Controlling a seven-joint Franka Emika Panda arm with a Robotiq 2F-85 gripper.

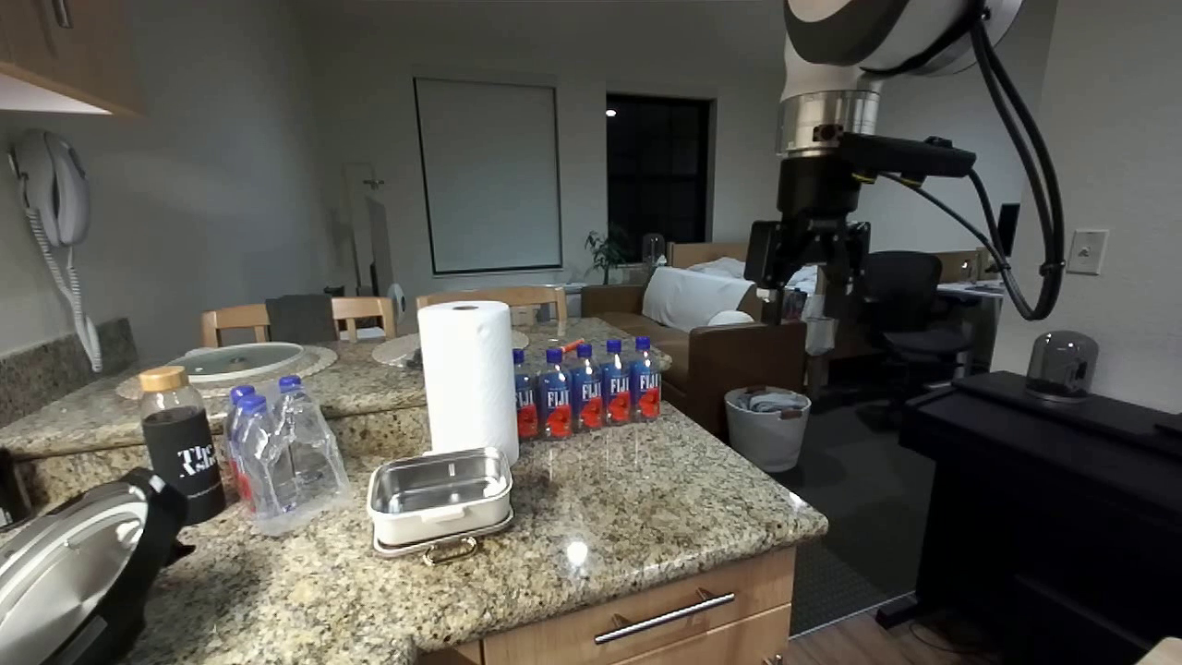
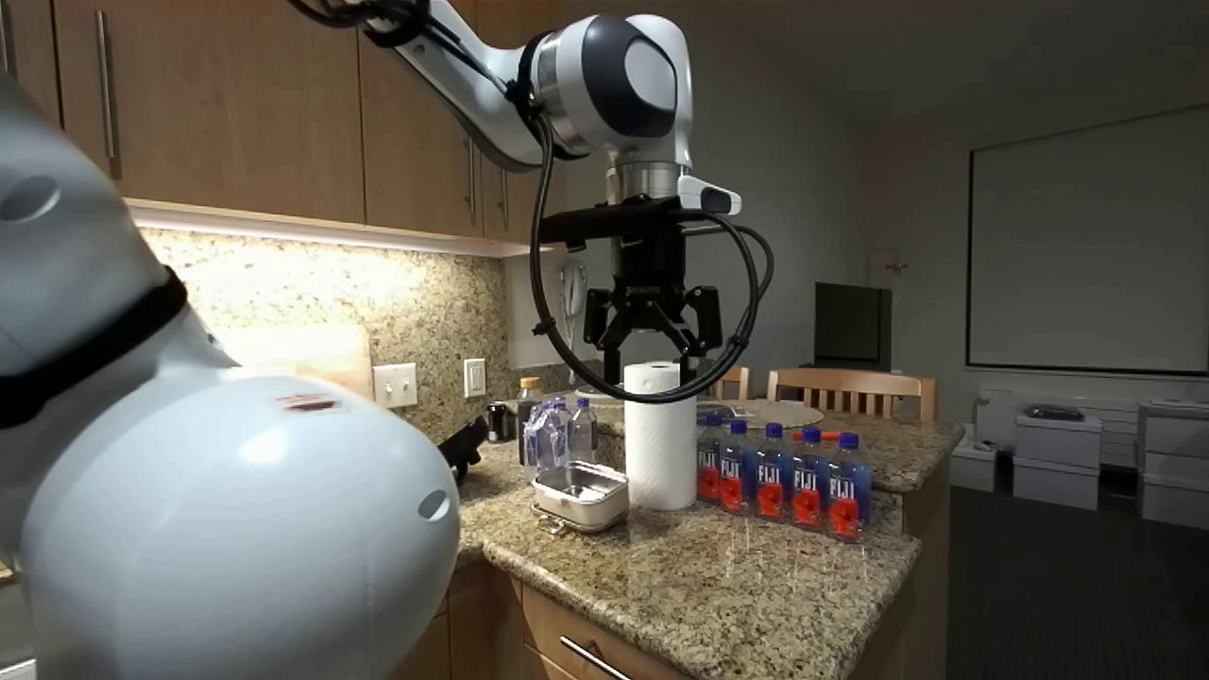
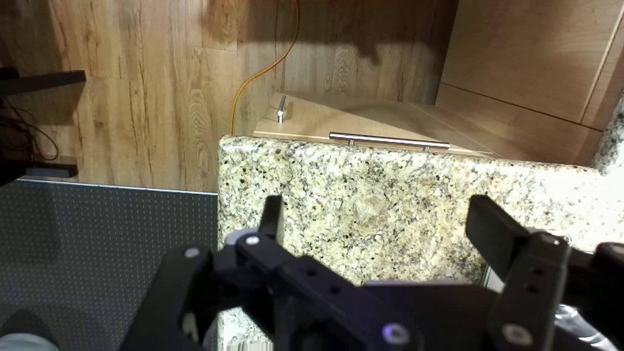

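My gripper stands open above the granite counter (image 3: 345, 193), its two fingers wide apart and nothing between them. In exterior view 2 the same gripper (image 2: 648, 368) hangs pointing down, well clear of the counter. On the counter are a white-sided metal container (image 1: 440, 495), a tall paper towel roll (image 1: 467, 382) just behind it, and a row of several Fiji water bottles (image 1: 587, 390) to the roll's right. Further left, a few clear bottles in plastic wrap (image 1: 283, 454) stand next to a dark bottle with a wooden-coloured cap (image 1: 183, 449).
At the counter's near left lies a black-rimmed appliance or lid (image 1: 83, 565). A raised ledge with a plate (image 1: 242, 360) runs behind. The counter's front right part is bare, with a drawer handle (image 1: 665, 617) below its edge.
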